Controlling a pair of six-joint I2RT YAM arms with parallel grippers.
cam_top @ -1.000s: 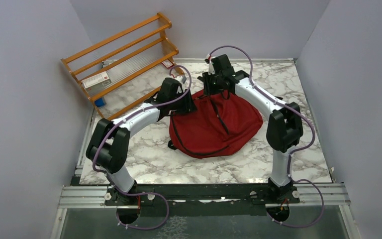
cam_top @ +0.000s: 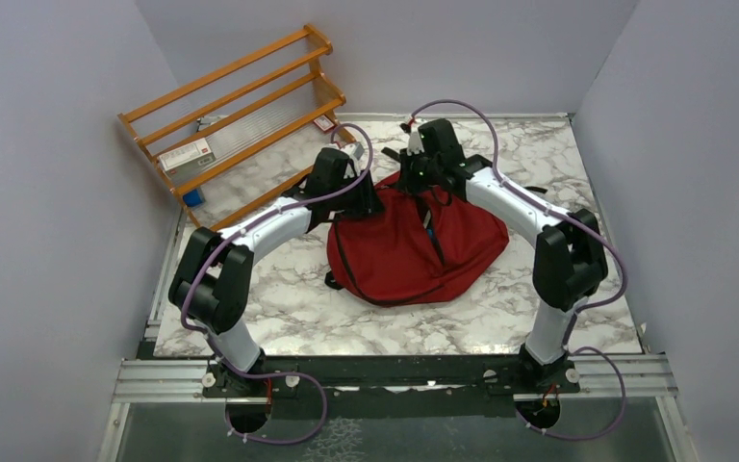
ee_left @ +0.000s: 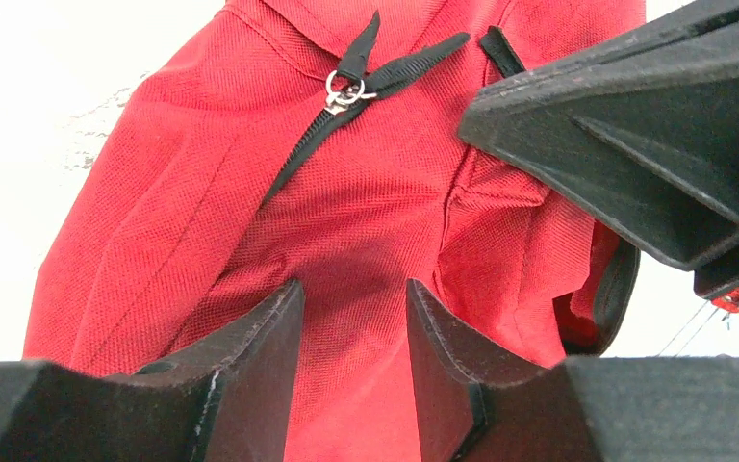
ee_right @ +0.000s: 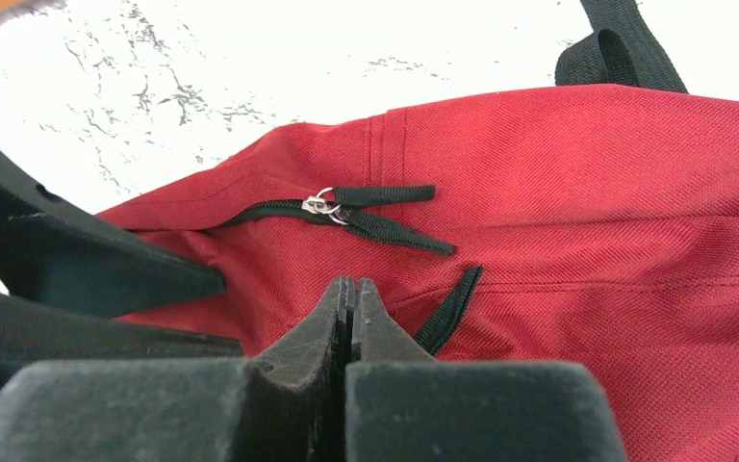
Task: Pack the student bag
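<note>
The red bag (cam_top: 414, 260) lies flattened on the marble table beneath both arms. Near its back edge, a zipper slider with black pull tabs (ee_left: 346, 94) shows in both wrist views, also as silver metal at the right (ee_right: 316, 205). My left gripper is part open over the red fabric, with no object clearly between its fingers. My right gripper is shut, its tips just below the zipper and beside a second black tab (ee_right: 450, 308); nothing shows between them. The right gripper's body sits close to the left one.
A wooden rack (cam_top: 226, 135) stands at the back left with boxes behind it. Grey walls border the table (cam_top: 563, 154) at the sides and back. Bare marble lies in front of the bag and to its right.
The right arm has shifted toward the right, its elbow swinging out and forward, while the gripper stays over the bag's back edge. The left arm has barely moved.
</note>
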